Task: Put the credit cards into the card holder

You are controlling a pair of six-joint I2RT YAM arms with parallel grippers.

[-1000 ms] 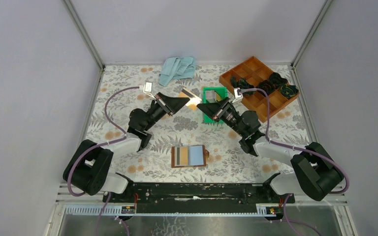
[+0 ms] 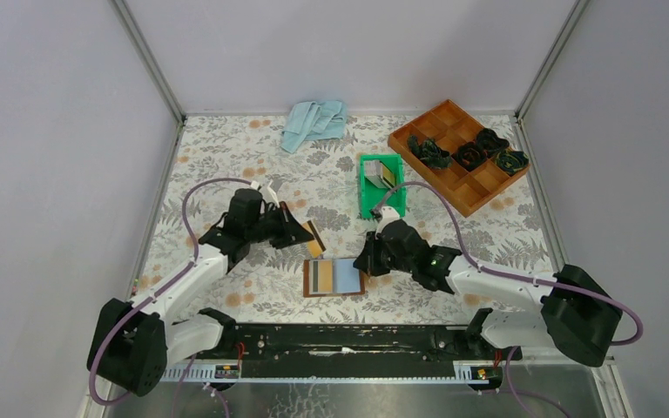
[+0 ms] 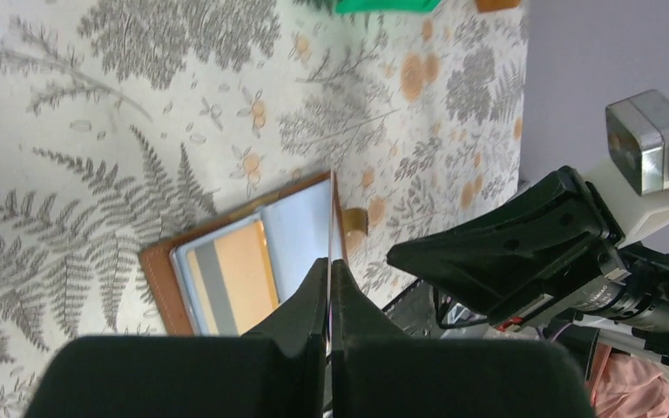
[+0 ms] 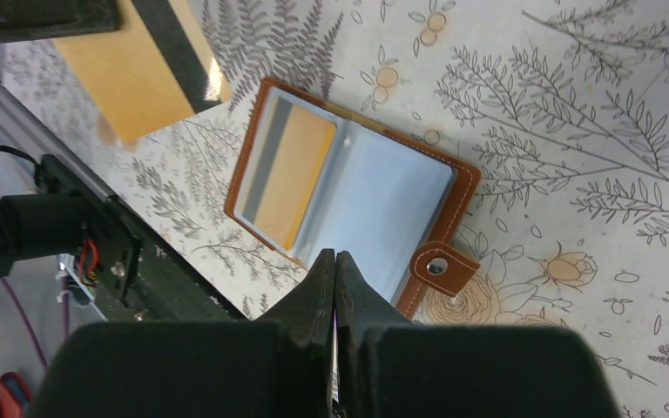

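Observation:
My left gripper [image 2: 307, 238] is shut on a yellow credit card with a dark stripe [image 2: 314, 247], just above the holder's far edge. The left wrist view catches this card [image 3: 332, 228] edge-on; the right wrist view shows its face [image 4: 152, 74] at the upper left. The brown card holder [image 4: 464, 190] lies open on the table, a striped yellow card [image 4: 292, 170] in its left pocket. Its right half, a pale blue pocket [image 4: 388, 192], shows no card. At the holder's right end my right gripper is shut, nothing visible between its fingers.
Behind the holder stands a green tray [image 2: 363, 211] with more cards in it. A wooden compartment box [image 2: 466, 193] with dark coils is at the back right, a blue cloth [image 2: 315, 122] at the back. Left of the holder the patterned table is clear.
Both grippers were close together at the card near the green tray. They have come down toward the holder; the left carries the card, and the right is now apart from it.

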